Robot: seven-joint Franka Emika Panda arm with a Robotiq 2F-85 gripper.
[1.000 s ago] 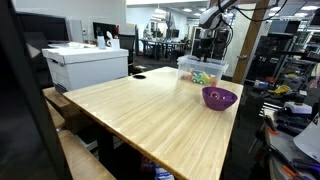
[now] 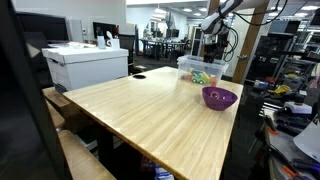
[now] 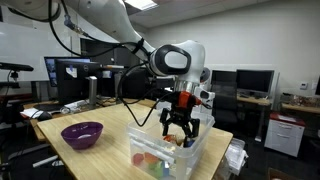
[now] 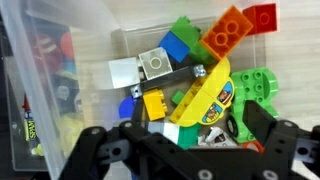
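Observation:
Over a clear plastic bin (image 3: 148,143) at the table's far end, my gripper (image 3: 178,132) points down, its tips near or inside the rim. From the wrist, the gripper is open, its dark fingers (image 4: 98,148) wide apart with nothing held between them. Below lie toy bricks: a yellow curved piece (image 4: 203,95), an orange brick (image 4: 227,32), a green brick (image 4: 255,88), a blue brick (image 4: 175,47) and a red brick (image 4: 261,17). A purple bowl (image 2: 219,98) stands apart from the bin on the table.
The wooden table (image 2: 150,110) is mostly bare in front of the bin. The bin's clear wall (image 4: 50,75) stands close by the left finger. A white cabinet (image 2: 90,70) and desks with monitors (image 3: 254,82) are in the background.
In exterior view 1 the arm has shifted slightly to the right above the bin. The bowl and bin have stayed where they were.

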